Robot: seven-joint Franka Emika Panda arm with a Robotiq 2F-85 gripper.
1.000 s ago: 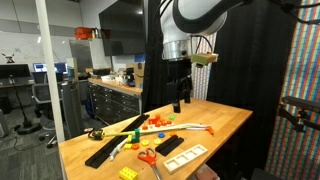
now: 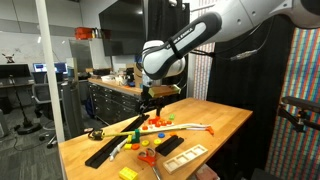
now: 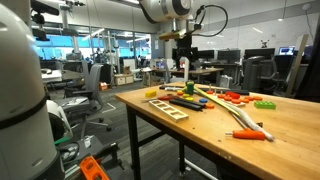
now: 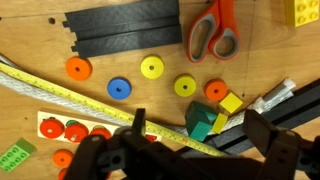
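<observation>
My gripper stands open above the table, its dark fingers wide apart and nothing held between them. Below the gap, in the wrist view, sits a dark green block [image 4: 199, 119], with two small yellow blocks [image 4: 231, 102] close to its right. A yellow measuring strip [image 4: 92, 104] runs diagonally past them toward the lower edge. In exterior view 1 the gripper [image 2: 154, 105] hangs over the cluttered middle of the wooden table. Whether it touches anything there is too small to tell.
Red-handled scissors [image 4: 230, 42], black strips [image 4: 123, 29] and coloured discs, among them a blue disc [image 4: 118, 88], lie around the blocks. A pale slotted tray [image 2: 184, 158] rests near the table's front edge. Bare wood [image 2: 222, 115] shows at the right.
In exterior view 1 my arm has swung left and stretched out, bringing the gripper from the table's right part over the cluttered middle. The objects on the table look unmoved.
</observation>
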